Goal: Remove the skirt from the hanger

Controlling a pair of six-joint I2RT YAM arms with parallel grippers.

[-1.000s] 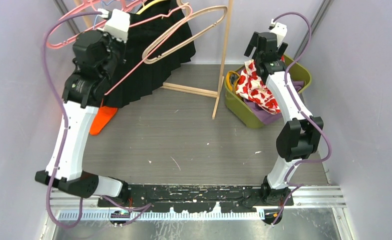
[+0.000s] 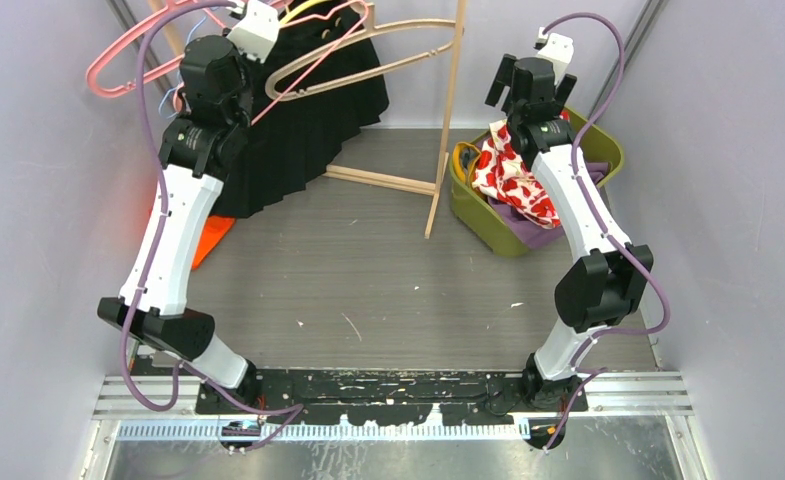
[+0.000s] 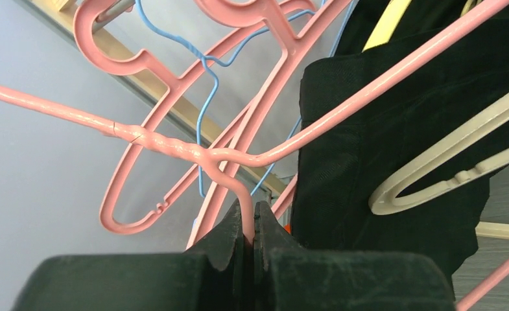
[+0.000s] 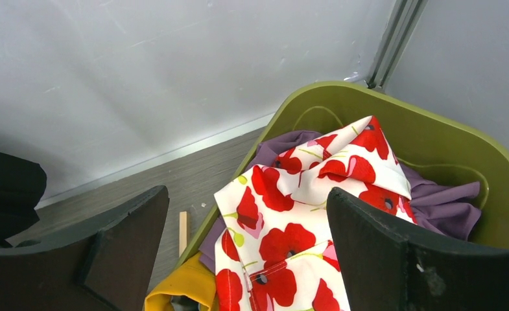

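A black skirt (image 3: pixel 355 103) hangs from the rack, partly behind hangers; it fills the upper middle of the top view. My left gripper is shut on the thin hook of a pink hanger (image 3: pixel 368 91), whose bare arms spread out in front of the skirt. In the top view, the left arm hides its own fingertips. Over the basket on the right, my right gripper stands open, its fingers wide apart with nothing between them.
The green basket (image 4: pixel 342 91) holds a red-and-white floral cloth (image 4: pixel 284 236), purple cloth and something yellow. A beige hanger (image 3: pixel 426 162) and other pink and blue hangers crowd the left gripper. Orange cloth (image 2: pixel 211 238) lies at left. The middle floor is clear.
More of the orange cloth is covered. The right arm has barely moved.
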